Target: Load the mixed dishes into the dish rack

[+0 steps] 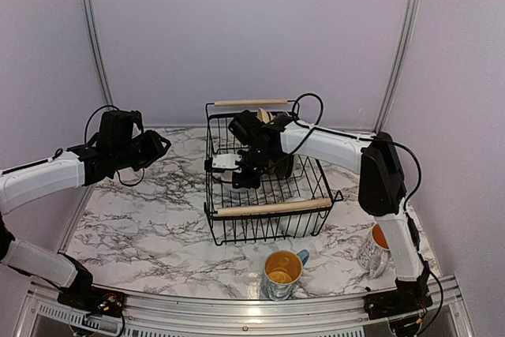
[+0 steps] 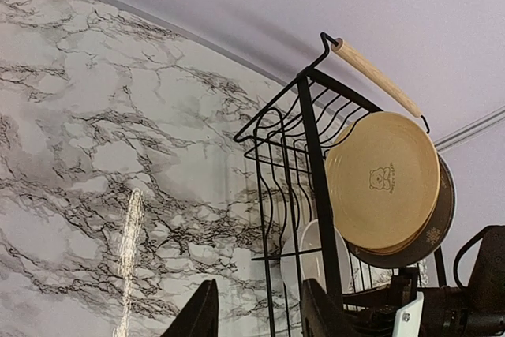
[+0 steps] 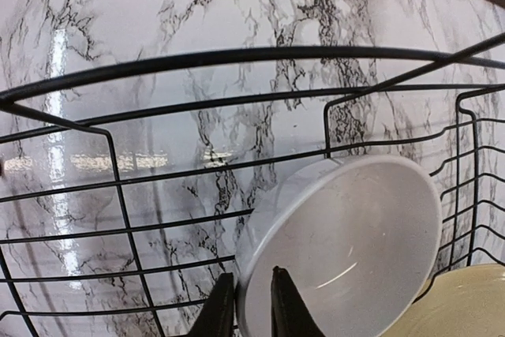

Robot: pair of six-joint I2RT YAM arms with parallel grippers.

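Note:
Inside the black wire dish rack (image 1: 268, 207) lie a white bowl (image 3: 347, 242) and upright plates, a tan plate (image 2: 383, 179) in front of a dark one (image 2: 442, 219). My right gripper is down in the rack at the bowl's rim, one finger either side of it, fingers apart; whether it touches is unclear. Left of the rack, my left gripper hangs with fingers apart and nothing between them. An orange-lined mug (image 1: 281, 282) with blue handle stands in front of the rack, another mug (image 1: 367, 254) at the front right.
The marble table (image 1: 134, 226) is clear on the left. Walls enclose the back and sides. The rack's wooden handles (image 1: 274, 209) cross its front and back. A further white dish shows at the rack's front right.

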